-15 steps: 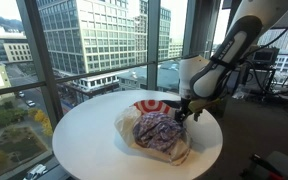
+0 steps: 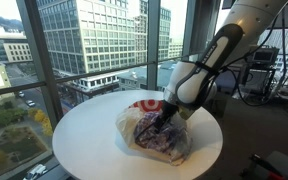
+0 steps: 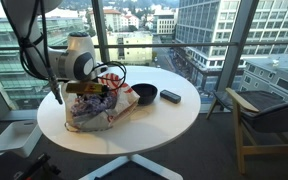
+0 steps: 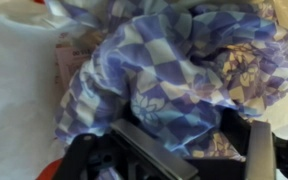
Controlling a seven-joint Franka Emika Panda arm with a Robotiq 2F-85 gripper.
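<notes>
A blue and white checked cloth (image 4: 169,75) lies bunched on a crumpled white plastic bag (image 2: 144,128) with red print. The bag rests on the round white table. My gripper stands open over the cloth, its fingers (image 4: 152,150) spread at the bottom of the wrist view with cloth showing in the gap. In exterior view 1 the gripper (image 2: 165,118) is down at the cloth, which it partly covers. Whether the fingertips touch the cloth I cannot tell.
Exterior view 2 shows a black bowl (image 3: 144,93) beside the bag and a small dark box (image 3: 170,96) farther right. The round white table (image 3: 174,125) is otherwise clear towards its right side. A wooden-armed chair (image 3: 259,125) stands apart from it.
The arm has moved left and down from the bag's right side to the cloth. The gripper now covers part of it. The bag stays in about the same place.
</notes>
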